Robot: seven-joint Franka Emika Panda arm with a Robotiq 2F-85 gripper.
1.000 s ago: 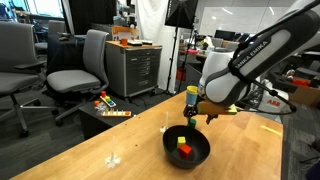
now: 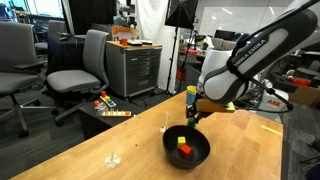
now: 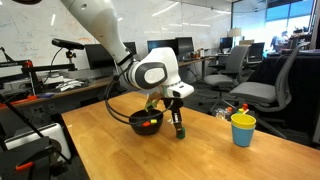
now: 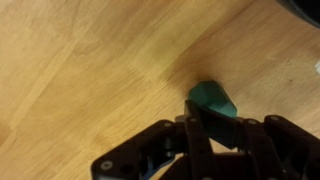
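A small dark green block (image 4: 214,97) shows at the fingertips in the wrist view, close to the wooden tabletop. My gripper (image 3: 179,124) points down and is shut on this block, whose lower part sticks out below the fingers. In exterior view 1 the block (image 2: 192,122) is small and partly covered by the gripper, just behind the black bowl. The bowl (image 2: 203,155) holds a red block (image 2: 185,150) and a yellow block (image 2: 181,141). Whether the green block still touches the table is hard to tell.
A yellow-and-blue cup (image 3: 243,131) stands on the table to one side, with small colourful items (image 3: 237,109) behind it. A small white piece (image 2: 113,160) lies at the table's near left. Much of the wooden tabletop (image 3: 115,160) is bare.
The arm has shifted slightly, and the gripper now covers more of the green block. The bowl and its blocks have stayed put.
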